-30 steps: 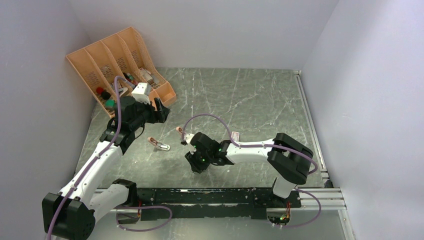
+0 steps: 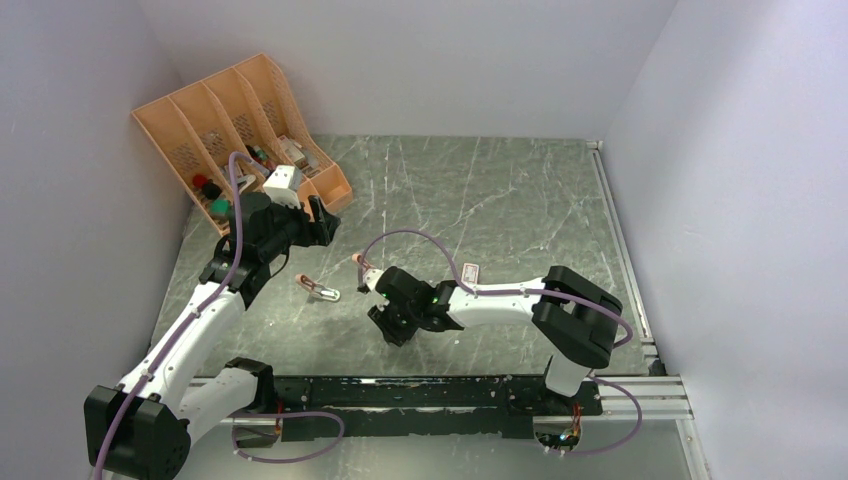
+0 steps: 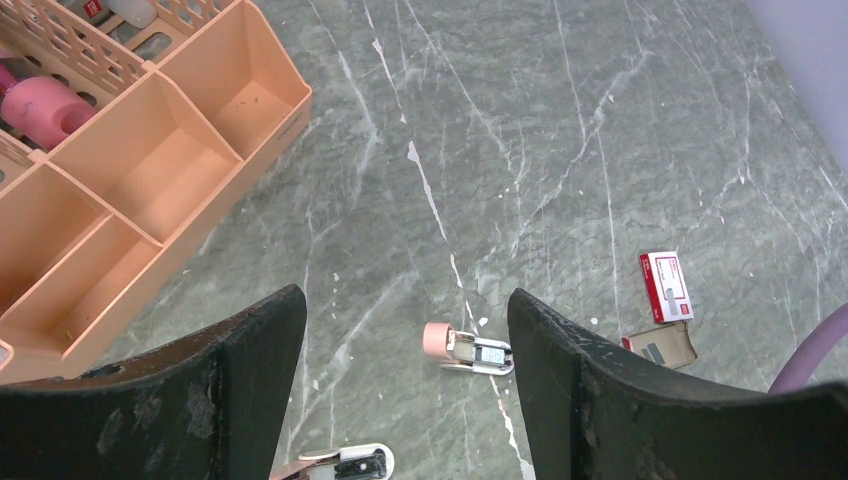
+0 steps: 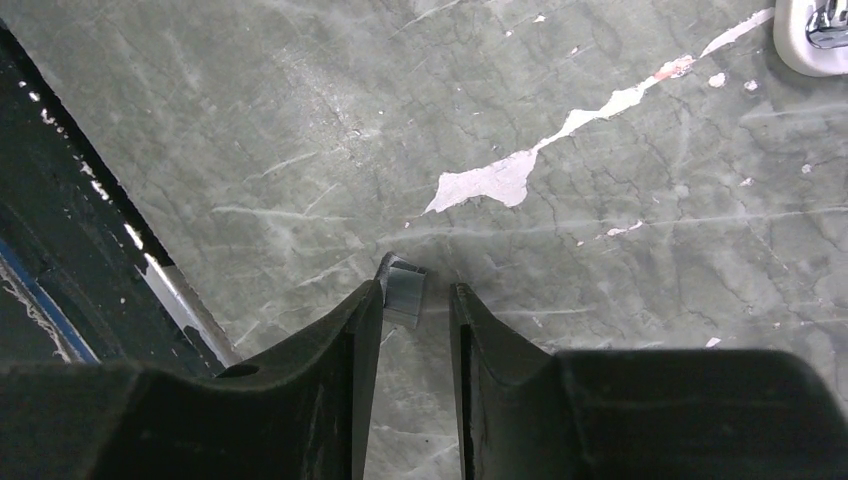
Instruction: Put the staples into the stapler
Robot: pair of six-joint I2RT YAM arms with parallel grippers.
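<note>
In the right wrist view a small grey strip of staples [image 4: 404, 290] lies on the table. My right gripper is partly open around it, low over the surface; the left finger [image 4: 365, 320] is very close to the strip, and a gap shows on the other side. Whether that finger touches it I cannot tell. Two small pink-and-white staplers rest on the table: one stapler [image 2: 322, 292] between the arms, another stapler [image 3: 468, 350] largely behind the right arm in the top view. My left gripper [image 2: 325, 222] hangs open and empty beside the organizer.
A peach organizer [image 2: 335, 188] with sundry items fills the back left. A red-and-white staple box [image 3: 667, 287] lies beside a brown cardboard piece [image 3: 662, 345], right of the staplers. The table's back and right are otherwise clear. A dark rail [image 4: 90, 200] runs along the front edge.
The right arm has shifted only very slightly at its gripper. The left arm, staplers and box stand where they were.
</note>
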